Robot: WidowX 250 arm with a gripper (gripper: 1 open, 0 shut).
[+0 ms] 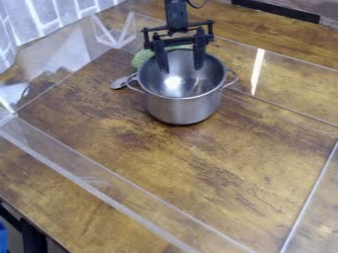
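Note:
A steel pot [183,99] with two side handles sits on the wooden table toward the upper middle. My black gripper [179,49] is over the pot's back part, its fingers pointing down at the opening; whether they hold anything is not clear. A green object [142,57] lies behind the pot on the left, partly hidden. A metal utensil [121,82], probably a spoon, lies left of the pot.
Clear plastic panels edge the work area [199,188]. The front and right of the table are clear. A white cloth or curtain [40,20] is at the upper left.

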